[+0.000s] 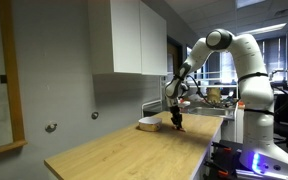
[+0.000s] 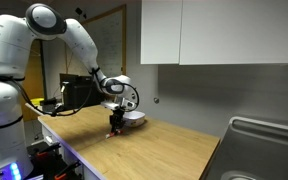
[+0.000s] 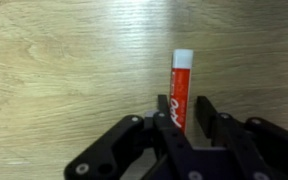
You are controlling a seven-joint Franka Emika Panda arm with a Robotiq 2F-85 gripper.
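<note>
A red marker with white lettering and a white end [image 3: 182, 60] lies on the wooden table, upright in the wrist view. My gripper is down around it, one finger on each side. The left fingertip [image 3: 163, 103] is close against the marker; a narrow gap shows before the right fingertip [image 3: 201, 104]. The marker's lower part is hidden between the fingers. In the exterior views the gripper [image 1: 178, 127] is low at the tabletop, and the marker can hardly be made out there.
A pale bowl or basket [image 2: 134, 119] stands on the table [image 2: 159, 150] close behind the gripper. A wall cabinet [image 1: 129, 38] overhangs the table's back side. Much of the tabletop away from the arm is bare.
</note>
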